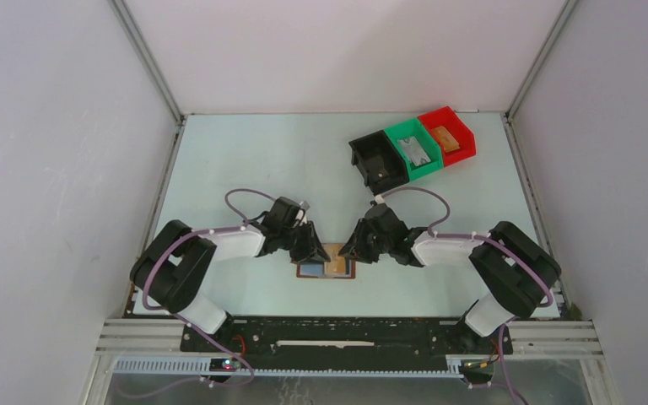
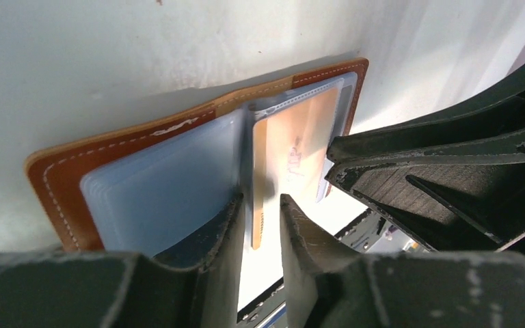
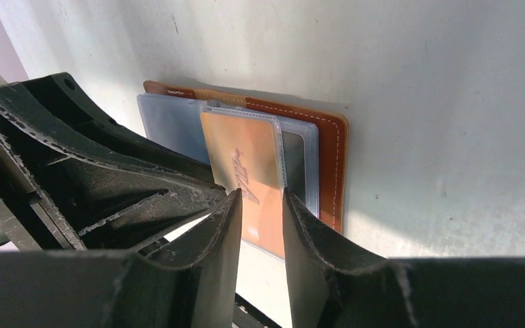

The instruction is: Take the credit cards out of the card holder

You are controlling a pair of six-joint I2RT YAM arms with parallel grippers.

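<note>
The brown leather card holder [image 1: 301, 276] lies spread on the table, both arms over it. In the left wrist view, an orange card [image 2: 294, 147] rests in a clear sleeve on one side, beside a bluish sleeve [image 2: 167, 181]. My left gripper is part open at the orange card's sleeve edge, which runs down between its fingers. On the opposite edge of that same sleeve, my right gripper stands part open, the edge near its right finger [image 3: 301, 222]. Whether any finger presses on the sleeve is unclear. The fingers hide the sleeve's lower part.
Joined at the back right are a black bin [image 1: 360, 149], a green bin [image 1: 402, 129] holding a greyish card, and a red bin [image 1: 464, 126] holding an orange card. Open table surface [image 1: 245, 152] spreads across the back left.
</note>
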